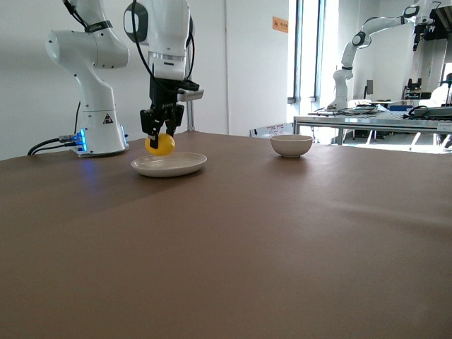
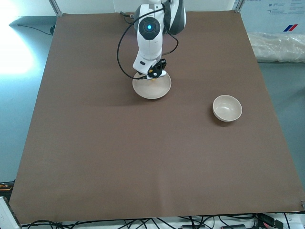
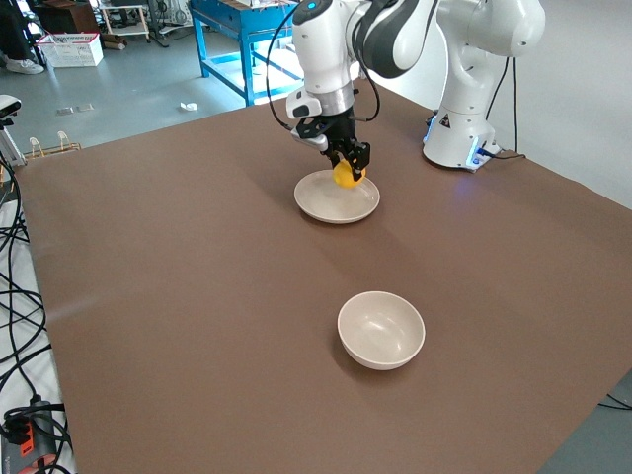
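Note:
My gripper [image 1: 161,131] points down over a pale shallow plate [image 1: 168,167], with a yellow round object [image 1: 161,147] between or just under its fingers, low above the plate; the right view shows the same yellow object [image 3: 346,176] at the fingertips. Whether the fingers are closed on it is unclear. In the left view the gripper hides most of it over the plate [image 2: 151,91]. A small empty white bowl [image 2: 227,108] stands apart on the brown table, to the right in that view.
The brown table [image 2: 143,157] is otherwise clear. The arm's white base [image 3: 459,138] stands at the table's back edge. Cables [image 2: 52,224] lie along the front edge.

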